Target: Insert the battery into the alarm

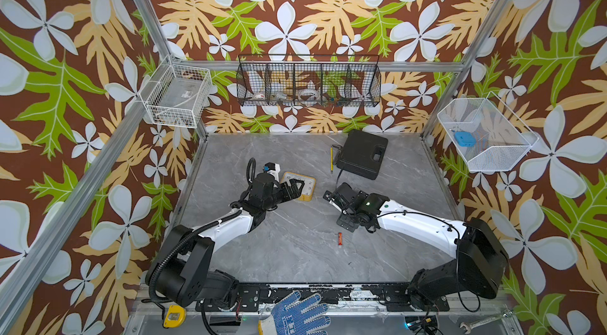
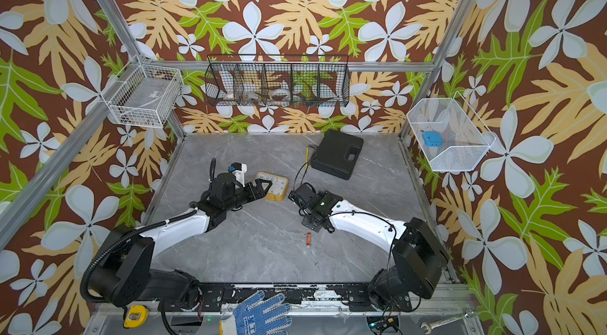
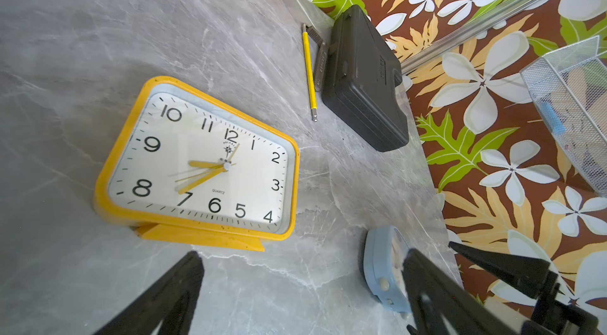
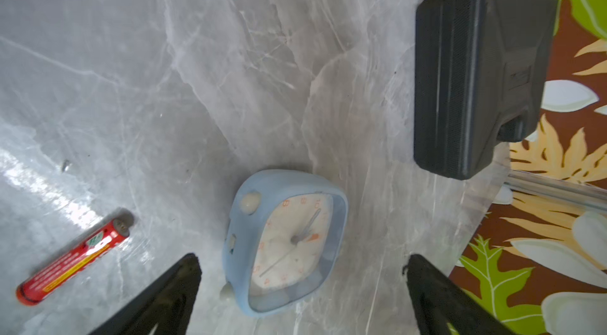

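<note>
A yellow square alarm clock (image 3: 196,158) stands on the grey table just beyond my open left gripper, seen close in the left wrist view. A pale blue alarm clock (image 4: 287,240) sits below my open right gripper; in the top views that arm largely hides it. The red battery (image 4: 72,262) lies on the table beside the blue clock, nearer the front edge (image 1: 340,238). Nothing is between either gripper's fingers. The battery compartments of both clocks are not visible.
A black case (image 1: 361,154) lies at the back right, with a yellow pencil (image 1: 332,158) and a dark tool beside it. Wire baskets (image 1: 306,82) hang on the walls. The table's middle back and left are clear.
</note>
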